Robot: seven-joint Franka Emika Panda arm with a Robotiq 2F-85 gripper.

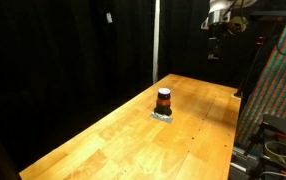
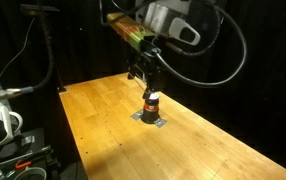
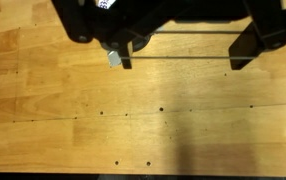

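Note:
A dark upright cylinder [image 1: 164,97] with a red-orange band and a pale top stands on the wooden table, on a low black base with silver-grey strips [image 2: 161,122] by its foot. High over the table's far right, in the first exterior view, hangs my gripper [image 1: 214,54], well apart from the cylinder. From the wrist, the gripper is open, with bare tabletop visible below. Two thin grey lines cross between its fingers; what they are I cannot tell. Part of the cylinder's pale top [image 3: 105,3] shows at the upper left edge of that view.
The wooden table [image 1: 98,145] is otherwise clear, with a few small dark holes. Dark curtains [image 1: 63,60] stand behind it. A cable [image 2: 233,55] loops out from the arm. A black stand with clutter [image 1: 278,145] is off the table's right side.

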